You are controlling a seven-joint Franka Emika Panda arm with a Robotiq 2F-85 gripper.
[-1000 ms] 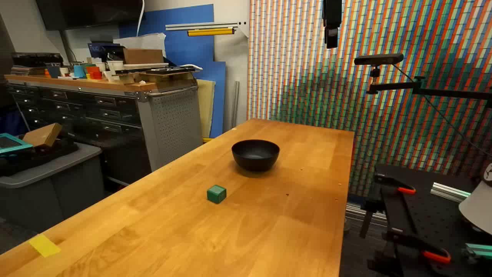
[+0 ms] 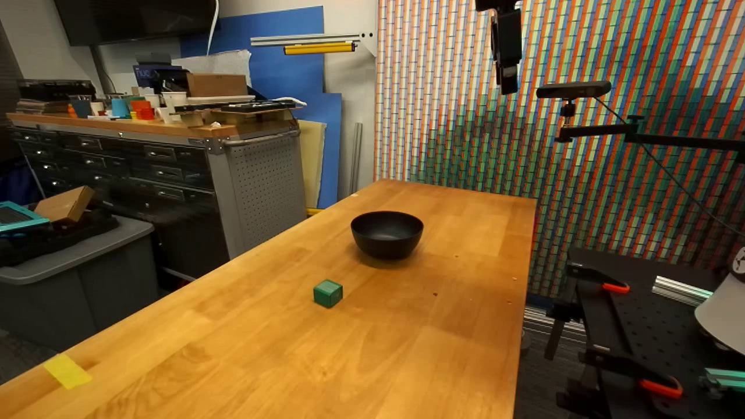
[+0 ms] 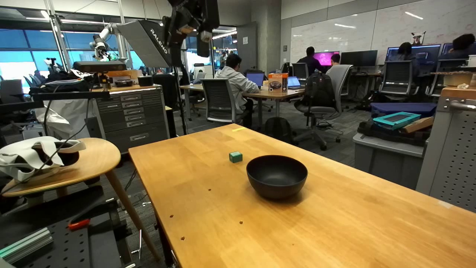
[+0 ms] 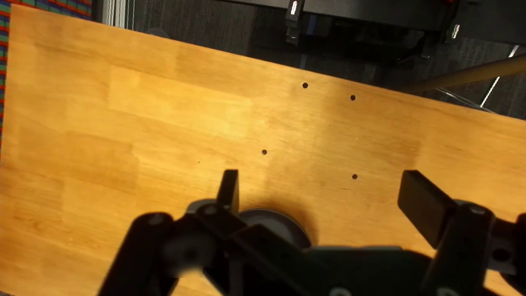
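Observation:
A small green cube [image 2: 327, 293] rests on the wooden table, a short way from a round black bowl [image 2: 387, 236]. In the second exterior view the cube [image 3: 235, 156] lies just beyond the bowl [image 3: 276, 177], not touching it. High above the table hangs my gripper [image 2: 509, 80], clear of both objects. Its fingers are spread wide in the wrist view, with the gripper open and empty. Part of the bowl [image 4: 276, 222] shows below there, mostly covered by the gripper's body. I cannot see the cube from the wrist.
Yellow tape [image 2: 67, 370] marks one table edge. A camera on an arm [image 2: 574, 90] and a black side cart [image 2: 649, 328] stand off the table's side. Most of the wooden tabletop [image 4: 172, 123] is bare.
In exterior view 1 my gripper hangs slightly lower and a little to the right, and it looks turned. The cube and bowl have stayed put.

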